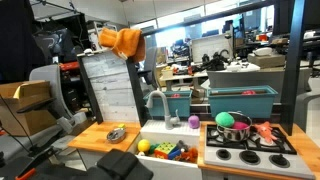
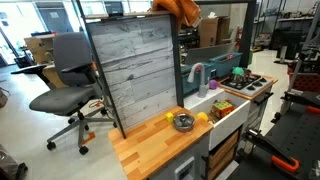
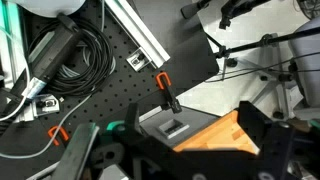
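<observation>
My gripper is open at the bottom of the wrist view, its dark fingers point(image 3: 118, 146) apart with nothing seen between them. It faces down over a black perforated base plate point(image 3: 110, 100) with cables, away from the kitchen counter. On the wooden counter point(image 1: 92, 136) sits a metal bowl point(image 1: 117, 135). The white sink point(image 2: 224, 125) holds several colourful items point(image 1: 175, 151), including yellow and red ones. A pot point(image 1: 233, 131) with green and pink things stands on the stove point(image 1: 250, 153), beside a reddish item point(image 1: 267, 132). An orange cloth point(image 1: 124, 42) hangs over the top of the frame.
A faucet point(image 1: 158, 104) rises behind the sink, beside a purple ball. Teal bins point(image 1: 243, 104) stand on the shelf behind. Dark posts point(image 1: 291, 65) and a grey wood panel point(image 2: 137, 82) bound the workspace. The counter's left part is mostly clear.
</observation>
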